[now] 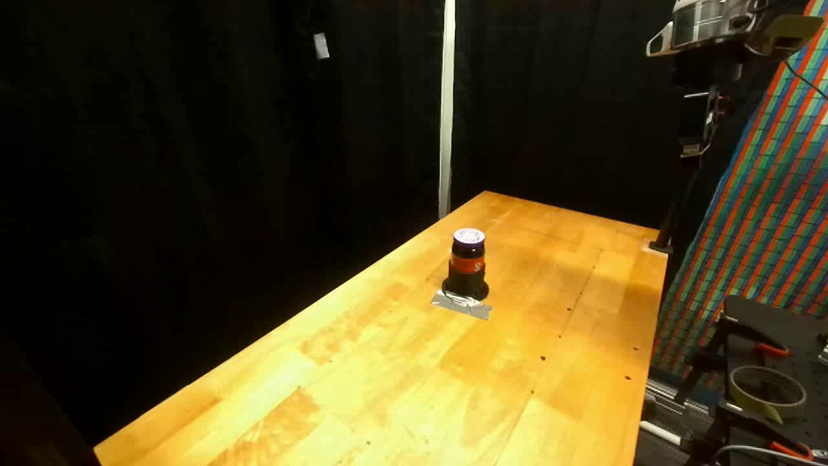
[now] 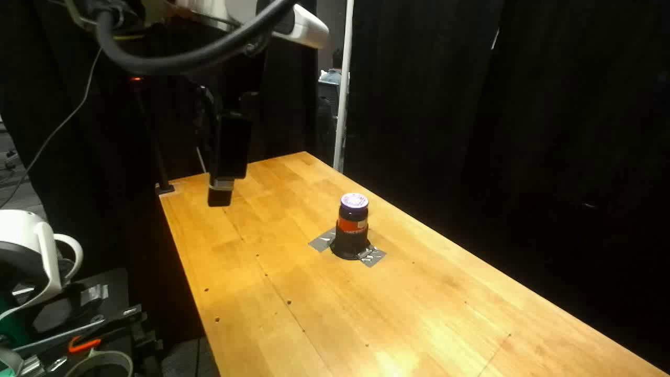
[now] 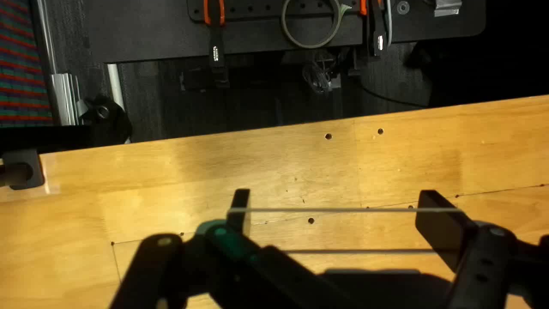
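A dark jar [image 1: 467,265] with a red-orange label and pale lid stands upright in a black base [image 2: 350,245], which grey tape [image 1: 462,305] fixes to the wooden table. My gripper [image 2: 220,194] hangs above the table, well apart from the jar, on the left in exterior view 2. Its fingers [image 3: 437,219] are wide open in the wrist view. Two thin greyish strands [image 3: 339,210] run straight across from finger to finger, like a band stretched around them. The jar is outside the wrist view.
The wooden table [image 1: 372,365] is otherwise clear. Alongside it a black cart [image 3: 154,36] carries clamps and a tape roll [image 1: 766,391]. At the table's far corner a dark post [image 2: 164,188] is mounted. Black curtains hang behind.
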